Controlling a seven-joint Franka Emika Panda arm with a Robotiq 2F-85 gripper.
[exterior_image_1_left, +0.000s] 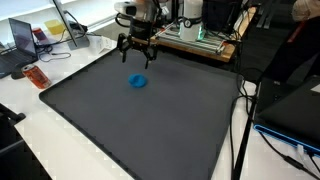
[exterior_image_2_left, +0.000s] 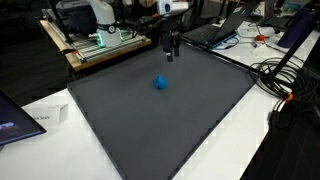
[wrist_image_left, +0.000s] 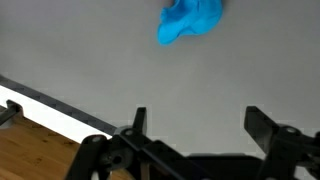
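Observation:
A small crumpled blue cloth-like thing lies on the dark grey tabletop. The wrist view has this blue thing at its top edge, beyond the fingertips and partly cut off by the frame. My gripper is open, its two black fingers wide apart with only bare tabletop between them. From the first exterior view, the gripper hangs past the blue thing, on the side toward the robot's base. In the second exterior view, the blue thing sits clear of the gripper.
An orange-red can and a laptop stand beyond the table's left side. Black cables lie off the table's edge. Most of the tabletop is bare.

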